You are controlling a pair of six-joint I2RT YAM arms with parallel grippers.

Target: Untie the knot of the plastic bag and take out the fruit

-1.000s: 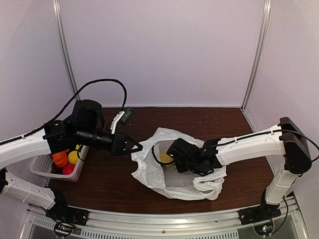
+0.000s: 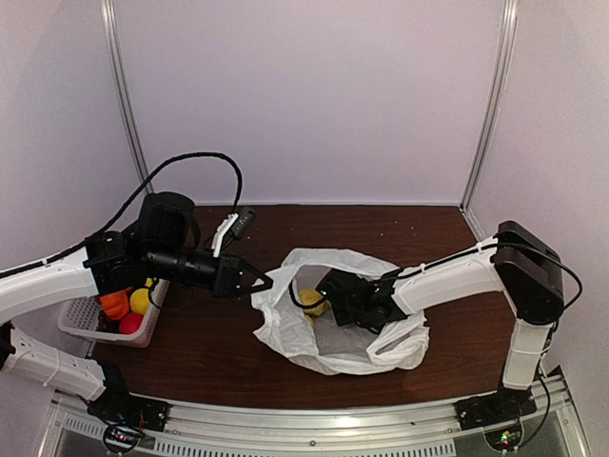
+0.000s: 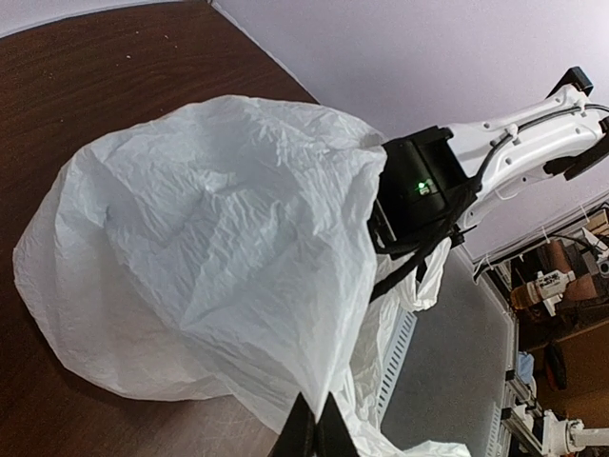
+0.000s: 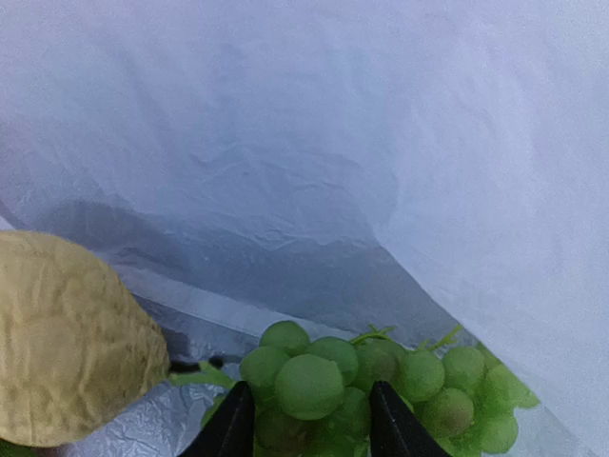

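Note:
The white plastic bag (image 2: 285, 328) lies open-mouthed on the table. My left gripper is shut on the bag's rim, pulling the plastic (image 3: 238, 209) up into a fold at its fingertips. My right gripper reaches down inside the bag, its fingers part open. Green grapes (image 4: 309, 386) show between and around its fingertips; a firm hold on them does not show. To their left sits a yellow-brown round fruit (image 4: 71, 338), also visible in the top view as a yellow fruit (image 2: 312, 302). From above, the right fingertips are hidden.
A white basket (image 2: 71, 319) at the left holds an orange item (image 2: 114, 305), a red fruit (image 2: 130, 324) and a yellow fruit (image 2: 140, 301). The brown table (image 2: 333, 224) is clear behind the bag. The bag's walls close in around the right gripper.
The right arm has moved leftward, its elbow shifting in from the right. The bag's right side has moved slightly. The left arm has stayed in place.

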